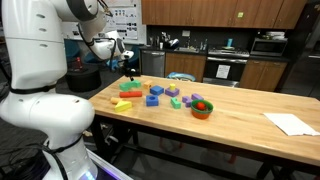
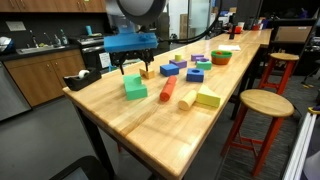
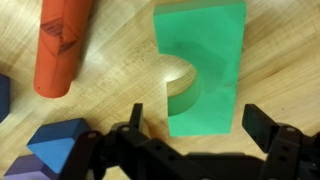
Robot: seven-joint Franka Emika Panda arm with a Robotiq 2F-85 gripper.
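A green arch block (image 3: 213,55) lies on the wooden table. In the wrist view it reaches up between the fingers of my gripper, which stands open around its near end. Nothing is gripped. The second exterior view shows the green block (image 2: 136,88) near the table's end, with the gripper (image 2: 133,66) just above it. In the first exterior view the gripper (image 1: 128,74) hangs at the far left part of the table. Whether the fingers touch the block cannot be made out.
A red-orange cylinder (image 3: 62,45) and a blue block (image 3: 58,138) lie left of the arch. Several coloured blocks, including a yellow one (image 2: 208,97), spread nearby. Farther along stands a green bowl (image 1: 202,108) with red things inside. A white sheet (image 1: 291,124) lies on the otherwise clear right side.
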